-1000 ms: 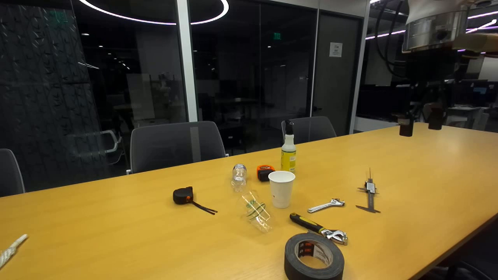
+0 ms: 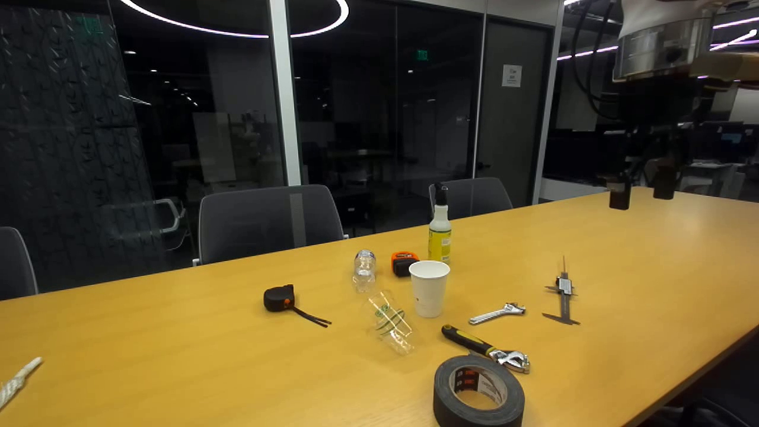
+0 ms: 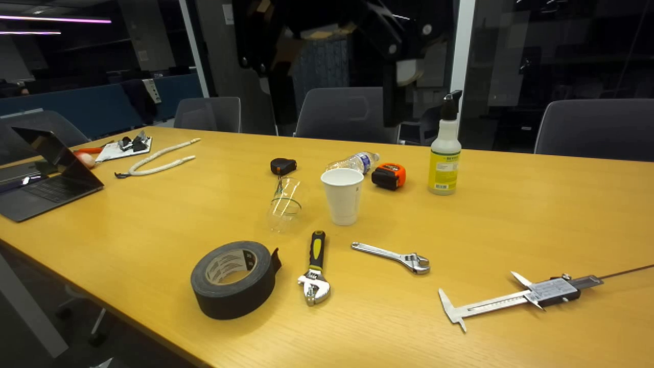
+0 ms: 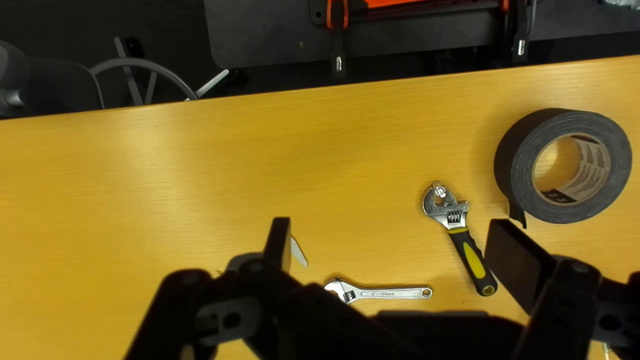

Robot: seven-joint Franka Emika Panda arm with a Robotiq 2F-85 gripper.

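My gripper (image 2: 641,196) hangs high above the table, its two fingers wide apart and nothing between them. In the wrist view the gripper looks down past a small silver wrench (image 4: 393,293) and a wrench with a black-and-yellow handle (image 4: 471,258). A roll of black tape (image 4: 618,162) lies to the right there. From the second exterior side, a white paper cup (image 3: 343,195) stands upright mid-table, beside a clear plastic cup (image 3: 285,205) on its side. Digital calipers (image 3: 555,290) lie at the right. The gripper touches none of these.
Behind the paper cup are a clear bottle (image 3: 358,162), an orange tape measure (image 3: 390,176), a black tape measure (image 3: 283,165) and an upright spray bottle (image 3: 444,162). A laptop (image 3: 58,184) and a white rope (image 3: 153,162) occupy the far left. Bare table lies between rope and tape.
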